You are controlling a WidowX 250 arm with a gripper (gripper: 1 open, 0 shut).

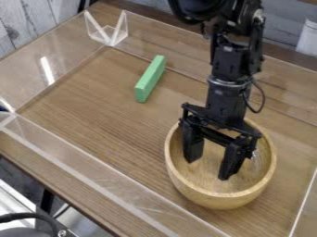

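Note:
My black gripper (210,151) reaches down into a round tan wooden bowl (217,194) at the lower right of the camera view. Its fingers are spread apart inside the bowl, open, with no object visible between them. Part of the bowl's interior is hidden behind the gripper.
A green block (150,79) lies on the wooden table (81,120) left of the arm. A clear angular holder (107,30) stands at the back left, and a white object (310,37) at the back right. The table's left half is largely clear.

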